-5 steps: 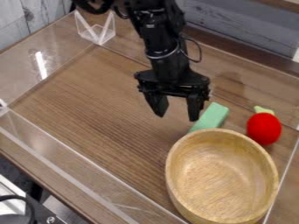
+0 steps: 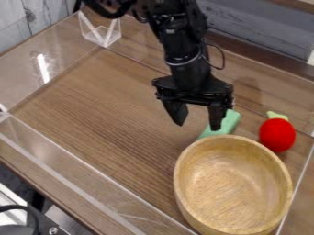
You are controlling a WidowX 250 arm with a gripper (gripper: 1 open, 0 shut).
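Observation:
My black arm reaches down from the top centre, its gripper (image 2: pixel 196 114) hanging with two fingers apart above and left of a light green object (image 2: pixel 218 125). The gripper is open, with nothing visible held between the fingers. A red round object (image 2: pixel 277 136) lies to the right. A large wooden bowl (image 2: pixel 233 217) fills the lower right, its rim just below the green object.
The wooden tray floor (image 2: pixel 98 119) is clear on the left. A clear plastic piece (image 2: pixel 101 27) stands at the top left. Transparent edges bound the area, and a black cable lies at the bottom left.
The arm and gripper have shifted very slightly over the last second. The bowl, red object and green object appear in the same places.

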